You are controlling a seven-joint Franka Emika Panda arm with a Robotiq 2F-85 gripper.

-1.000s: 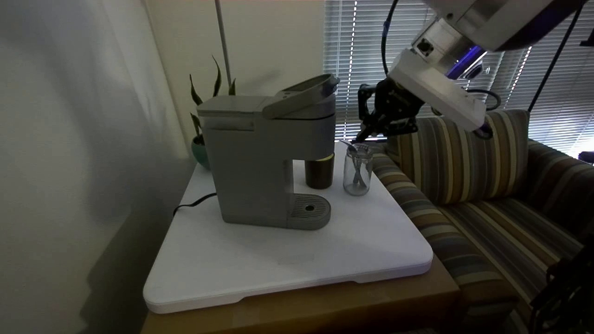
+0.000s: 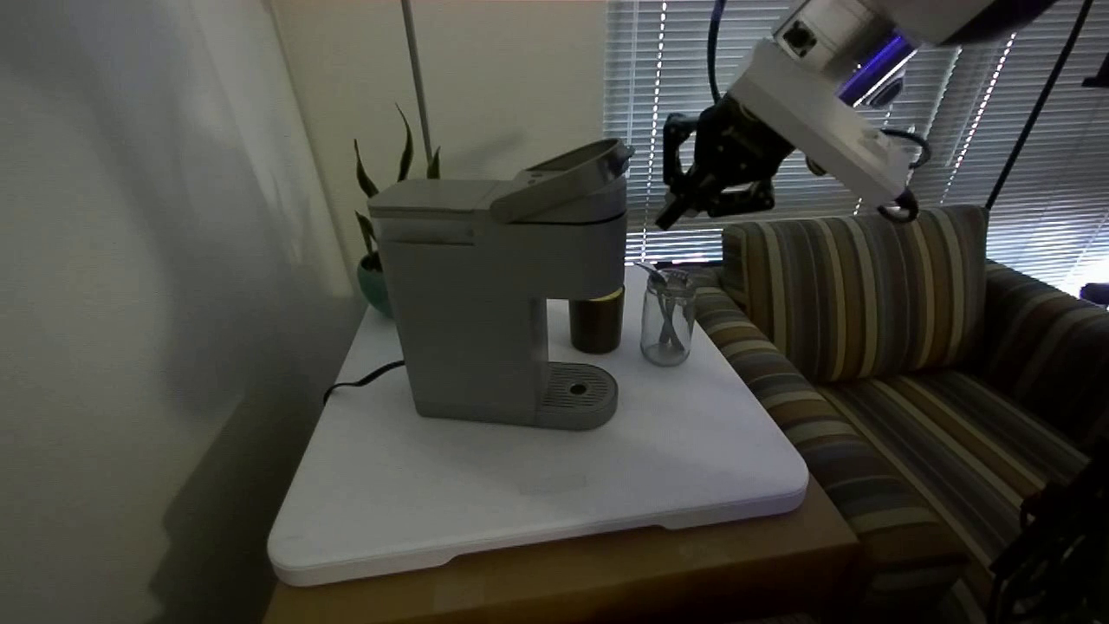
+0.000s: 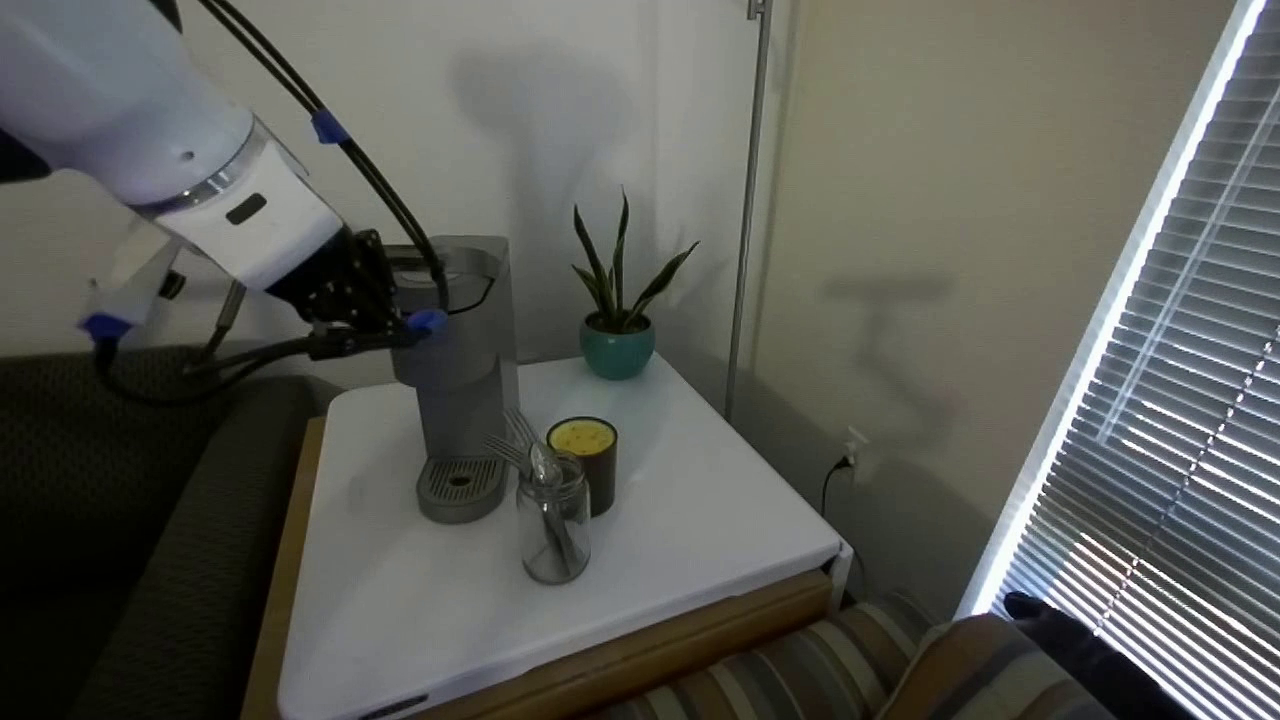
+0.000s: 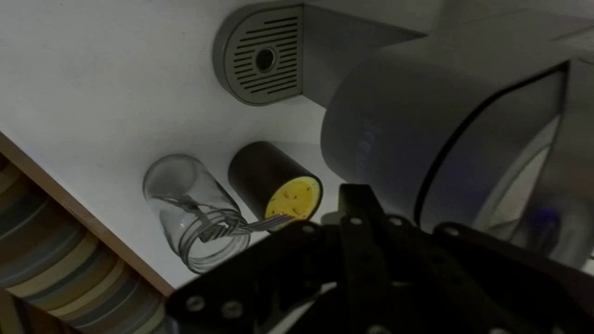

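Observation:
My gripper (image 2: 665, 220) is in the air to the right of the grey coffee maker (image 2: 478, 312), near the height of its top in exterior view 1. Its fingers (image 4: 356, 208) are shut together in the wrist view, and nothing shows between them. The coffee maker's handle (image 2: 567, 182) slants up at the front, above the brewing head. Below the head, the drip tray (image 4: 264, 58) is empty. A glass jar (image 3: 554, 534) holding forks and other cutlery stands upright beside a dark cup with a yellow top (image 3: 584, 462).
A teal pot with a spiky plant (image 3: 618, 342) sits at the back of the white table (image 2: 520, 489). The striped armchair (image 2: 863, 302) adjoins one side. Free tabletop lies in front of the coffee maker. A black cord (image 2: 364, 380) runs off behind it.
My gripper has risen and shifted slightly left in exterior view 1, away from the jar's top. The coffee maker, jar and cup have stayed put.

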